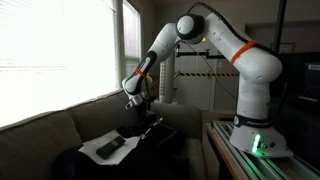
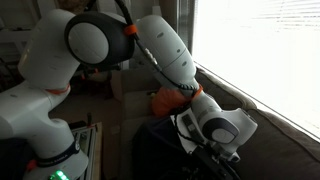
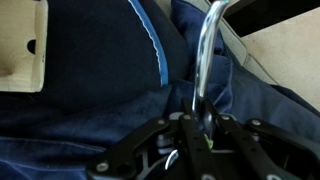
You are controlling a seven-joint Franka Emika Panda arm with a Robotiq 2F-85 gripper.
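Observation:
In the wrist view my gripper is shut on a shiny, curved metal piece [image 3: 212, 35]. It runs up from between the fingers to the top edge of that view; what it belongs to cannot be made out. Dark blue cloth [image 3: 100, 120] lies in folds beneath. In exterior view 1 the gripper [image 1: 141, 104] hangs over the dark cloth [image 1: 165, 138] on the couch, with a thin pale streak below it. Exterior view 2 shows the wrist [image 2: 222, 128] above the dark heap, where the fingertips are too dark to tell apart.
A white sheet with a dark item on it [image 1: 110, 147] lies left of the gripper on the couch [image 1: 40, 140]. The couch back [image 1: 95, 115] stands behind. A tan cardboard piece [image 3: 20, 45] shows in the wrist view's corner. An orange object [image 2: 168, 100] sits behind the arm.

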